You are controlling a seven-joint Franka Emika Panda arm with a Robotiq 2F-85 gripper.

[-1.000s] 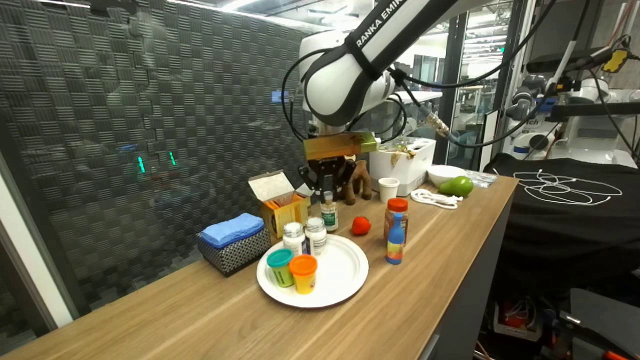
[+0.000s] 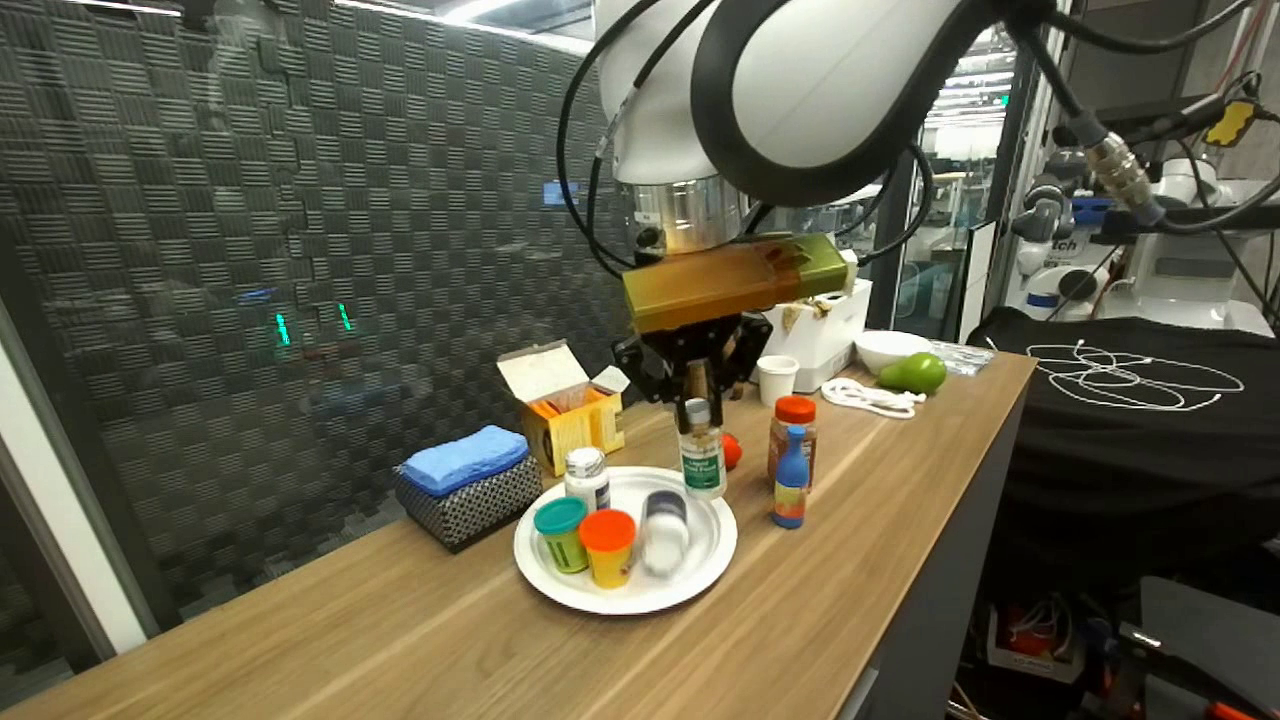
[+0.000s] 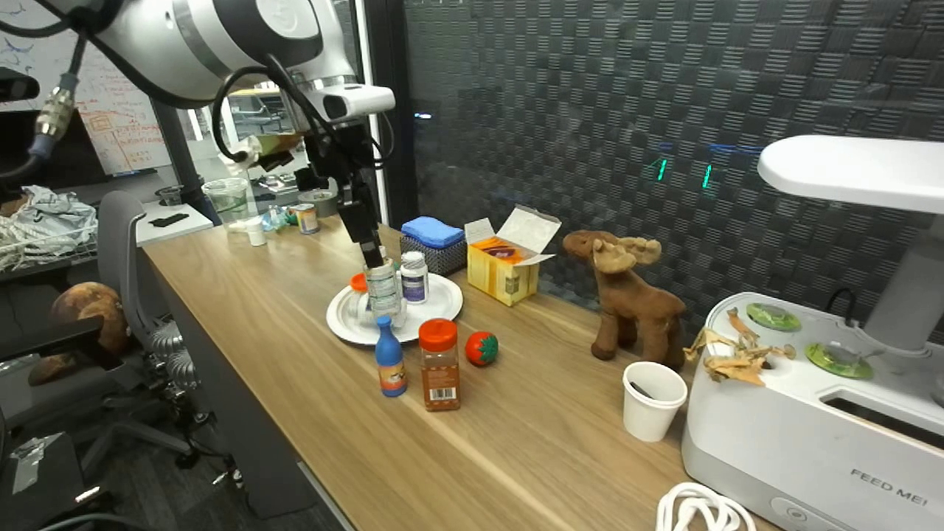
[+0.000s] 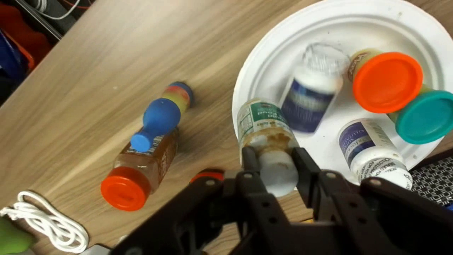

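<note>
My gripper (image 2: pixel 697 408) is shut on the neck and cap of a small clear bottle with a green-and-white label (image 2: pixel 702 468). In the wrist view that bottle (image 4: pixel 265 123) is between the two fingers, over the edge of the white plate (image 4: pixel 250 78); whether its base touches the plate I cannot tell. Right beside it, a white bottle with a purple label (image 4: pixel 312 97) is blurred and tipped over on the plate. A second white bottle (image 2: pixel 587 478) stands upright there, near a teal-lidded tub (image 2: pixel 561 534) and an orange-lidded tub (image 2: pixel 608 548).
Close to the plate stand a blue bottle (image 3: pixel 389 355) and a red-lidded jar (image 3: pixel 439 364), with a toy tomato (image 3: pixel 481 349) nearby. Behind are a yellow box (image 3: pixel 502 270) and a basket with blue cloth (image 2: pixel 465 461). The table's front left is bare.
The gripper has carried the green-labelled bottle from behind the plate toward the camera and to the right, to the plate's edge. One upright white bottle has tipped over toward the plate's middle.
</note>
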